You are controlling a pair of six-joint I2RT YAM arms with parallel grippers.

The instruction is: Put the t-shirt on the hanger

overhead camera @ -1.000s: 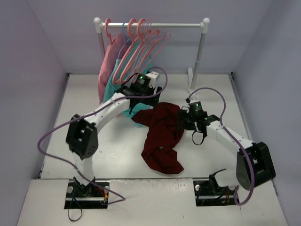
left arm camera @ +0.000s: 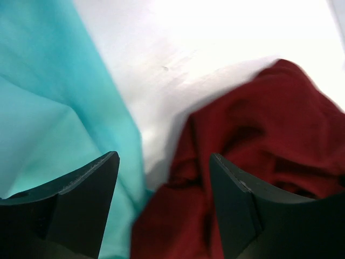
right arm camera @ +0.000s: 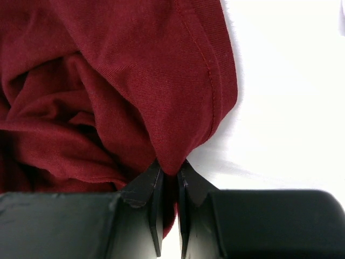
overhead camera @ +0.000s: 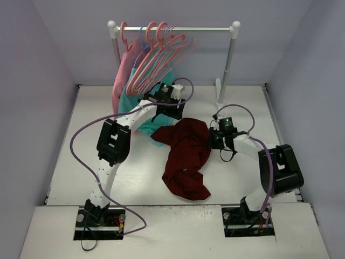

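Note:
The dark red t-shirt (overhead camera: 186, 156) lies crumpled on the table between the two arms. My right gripper is shut on a bunched edge of that shirt, with cloth pinched between its fingertips. Above the shirt's upper left part, my left gripper stands open; red and turquoise cloth shows beyond the gap, none of it gripped. Several pink hangers (overhead camera: 156, 67) hang empty from the white rack rail (overhead camera: 194, 29), behind the left gripper in the top view.
A pink garment (overhead camera: 123, 81) and a turquoise one (overhead camera: 129, 105) hang at the rack's left, the turquoise one reaching down to the table beside the red shirt. The rack's right post (overhead camera: 226, 67) stands behind the right arm. Table space at the front left is bare.
The right forearm swung inward while its gripper stayed at the shirt's edge. The shirt looks unmoved.

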